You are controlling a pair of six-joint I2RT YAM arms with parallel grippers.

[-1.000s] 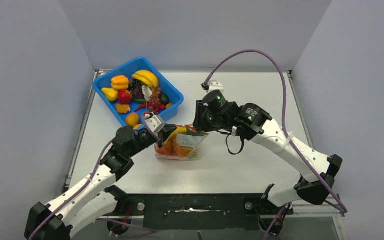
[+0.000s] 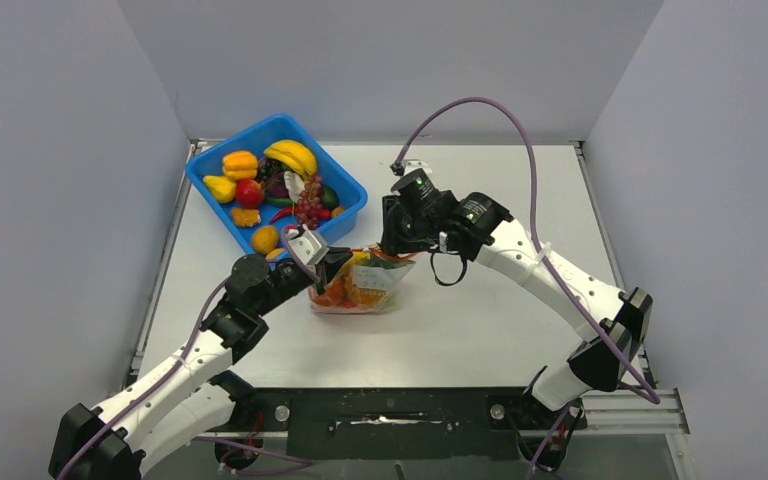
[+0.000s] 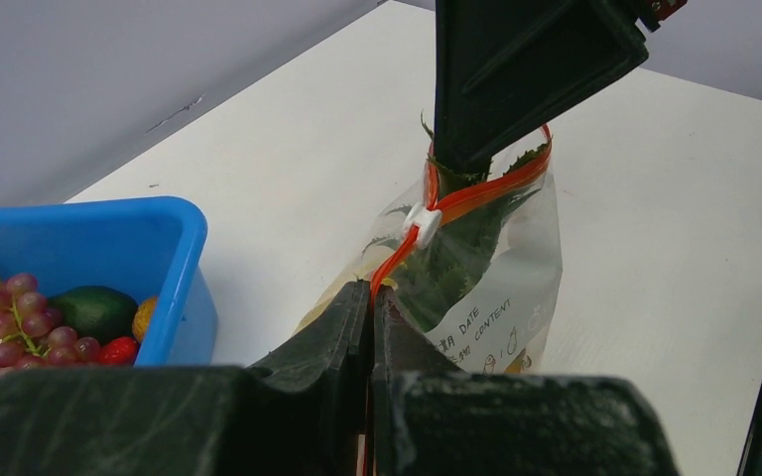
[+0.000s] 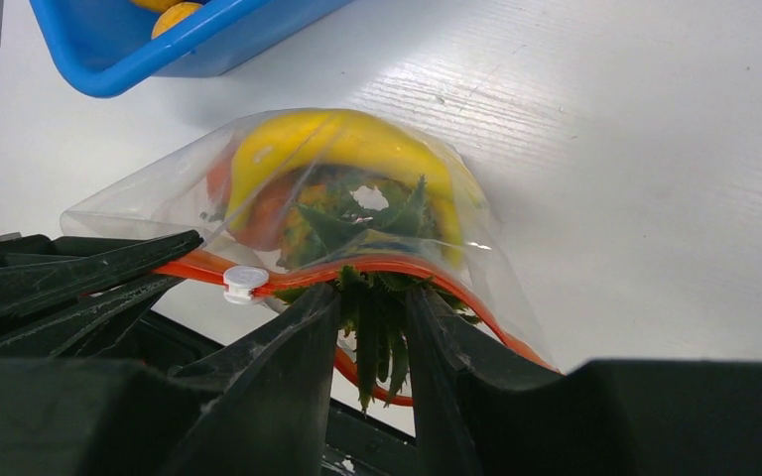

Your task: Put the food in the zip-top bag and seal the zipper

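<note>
The clear zip top bag holds a banana and a pineapple, whose green leaves stick up through its mouth. Orange zip edges lie spread apart around the leaves, joined at the white slider. In the left wrist view, my left gripper is shut on the orange edge just beside the slider. From above, my right gripper reaches to the bag's mouth, its fingers parted on either side of the leaves. Whether both fingers touch them is unclear.
A blue bin full of fruit and vegetables stands behind the left gripper, close to the bag. Both arms crowd around the bag's mouth. Open white table lies to the right and in front.
My right gripper and its arm have shifted left, over the bag's mouth. The bag's right side has moved slightly; my left arm looks still.
</note>
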